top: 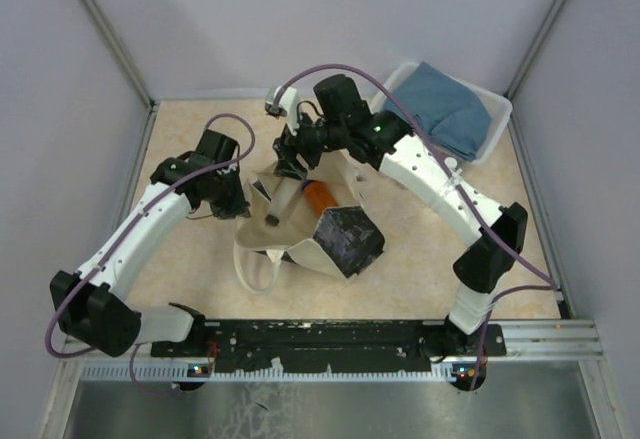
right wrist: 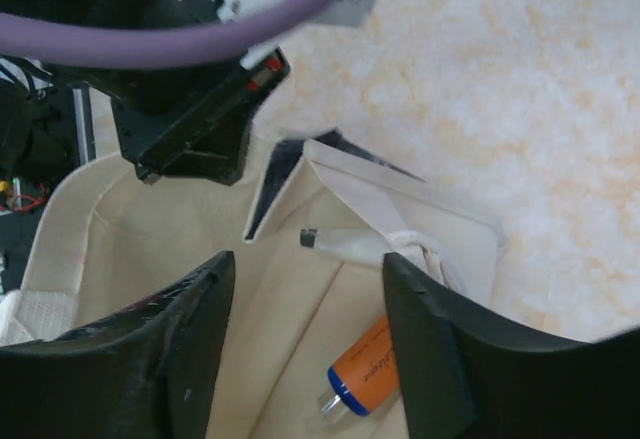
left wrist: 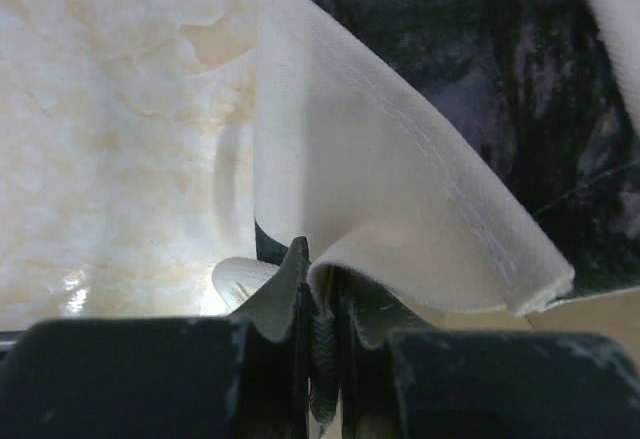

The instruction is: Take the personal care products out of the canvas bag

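Note:
The cream canvas bag (top: 262,227) stands open mid-table, with a dark patch on its side. Inside lie a white bottle (top: 284,201) with a dark end and an orange bottle (top: 320,197) with a blue band. My left gripper is shut on the bag's fabric edge at its left side. Above the bag's opening, my right gripper is open, nothing between its fingers. In the right wrist view the white bottle (right wrist: 347,245) is partly covered by a fabric fold, and the orange bottle (right wrist: 365,369) is partly hidden by the right-hand finger.
At the back right stands a white bin (top: 497,109) holding a blue cloth (top: 440,109). Pale containers (top: 450,164) beside it are mostly covered by my right arm. Bare table shows at the front right and front left.

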